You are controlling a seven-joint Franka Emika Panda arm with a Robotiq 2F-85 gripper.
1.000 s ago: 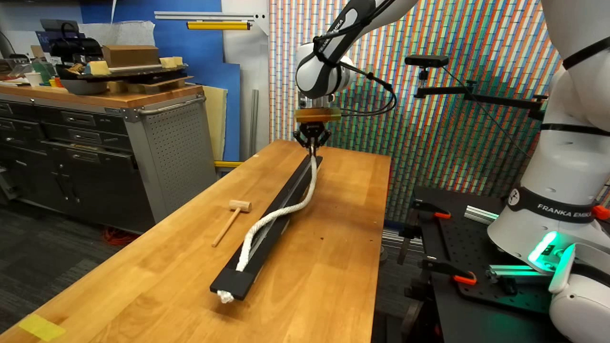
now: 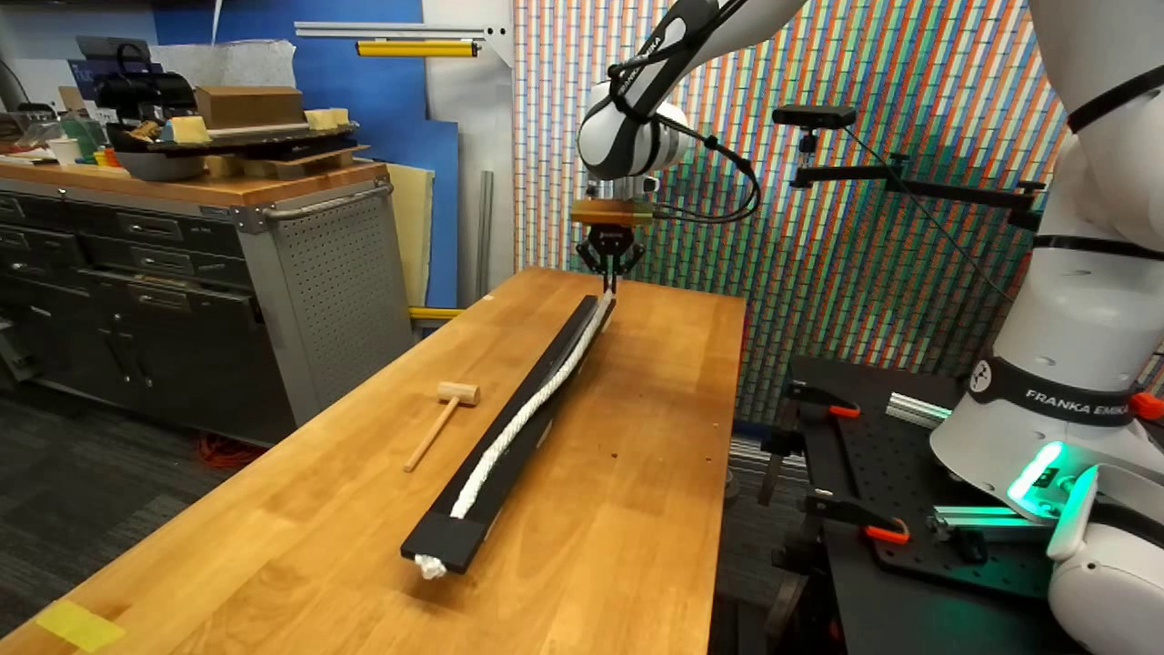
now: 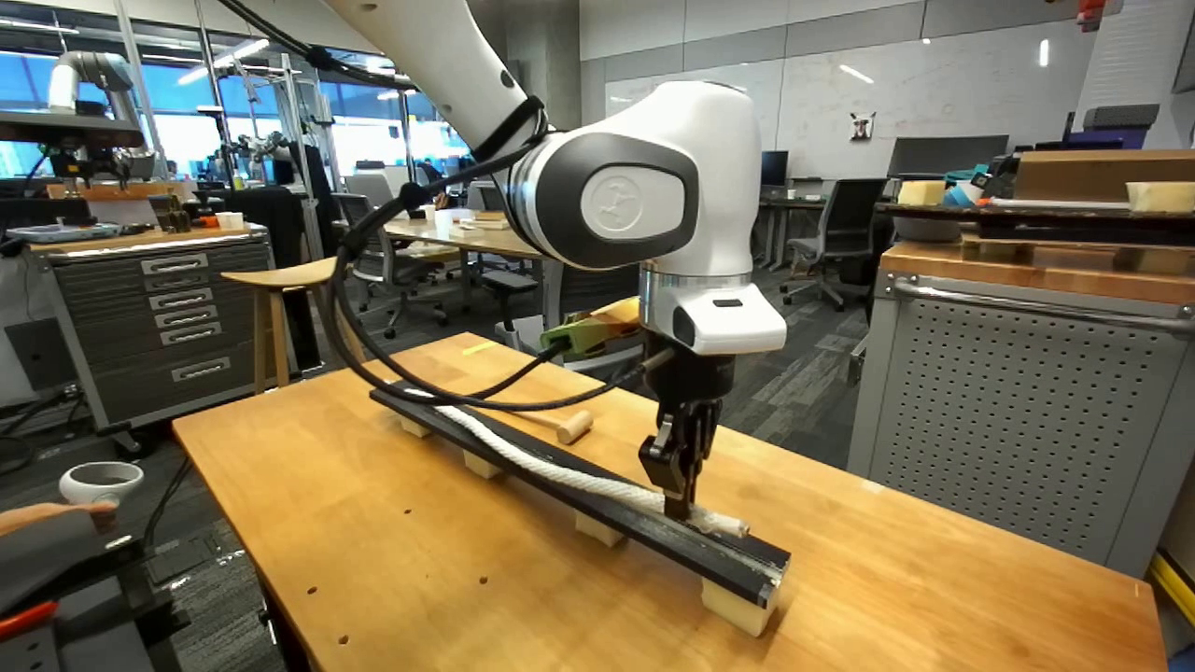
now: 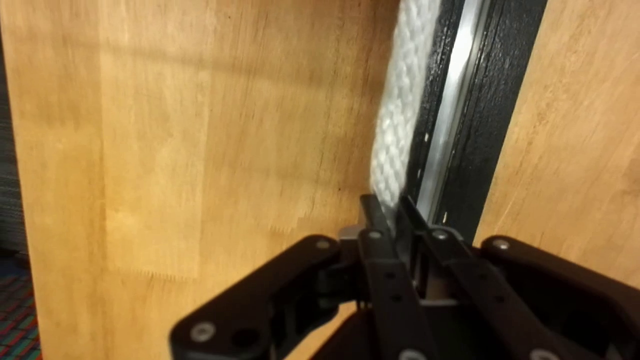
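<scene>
A white braided rope (image 2: pixel 524 419) runs along a long black channel board (image 2: pixel 445 535), its near end poking out beyond the board's near end. My gripper (image 2: pixel 608 286) is shut on the rope close to its far end. In exterior view 2 a short stub of rope (image 3: pixel 725 525) sticks out past the fingers (image 3: pixel 679 502), over the board (image 3: pixel 773 556). From the wrist, the rope (image 4: pixel 400 102) enters between the fingertips and lies on the left side of the board, beside the bare metal-lined groove (image 4: pixel 450 108). The held stretch is out of the groove there.
A wooden mallet (image 2: pixel 442 420) lies on the table left of the board. Pale blocks (image 3: pixel 739 609) hold the board up off the wooden tabletop (image 3: pixel 448 560). The table right of the board is clear.
My gripper has moved slightly right, toward the board's far end. The rope, bowed in a wide S before, is now drawn much straighter along the board.
</scene>
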